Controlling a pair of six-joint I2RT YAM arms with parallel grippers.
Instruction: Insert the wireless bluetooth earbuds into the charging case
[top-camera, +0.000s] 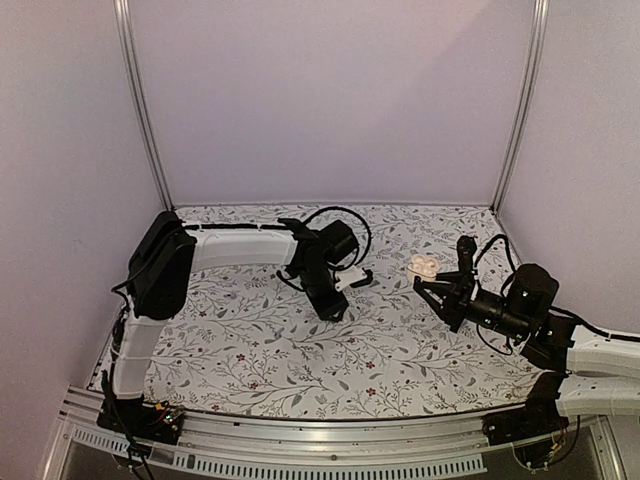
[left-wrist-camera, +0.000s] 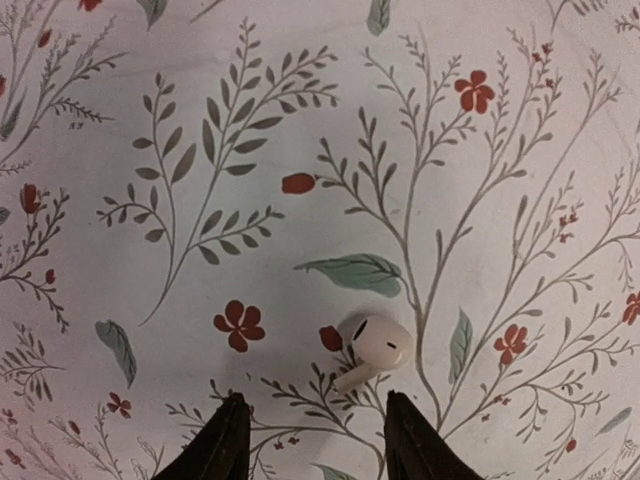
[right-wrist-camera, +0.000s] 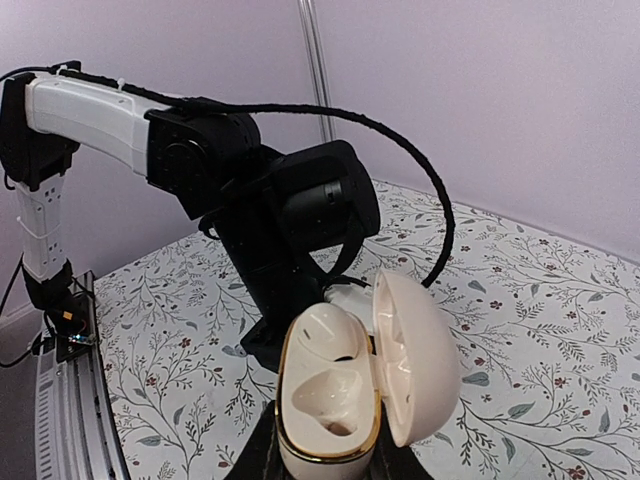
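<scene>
A single white earbud rests on the patterned tabletop, its short stem pointing down and left in the left wrist view. My left gripper hangs above the table with its fingers parted, nothing between them; the earbud shows just ahead and right of centre. In the top view that gripper hides the earbud. The white charging case, lid swung open, is clamped in my right gripper and held up off the table. Its near well is empty; a smooth surface with a dark slot shows in the far well, possibly an earbud, unclear.
Around the earbud, the flower-printed table is bare. The left arm's black cable loops above its wrist. Plain walls enclose the back and sides, and a metal rail runs along the front edge.
</scene>
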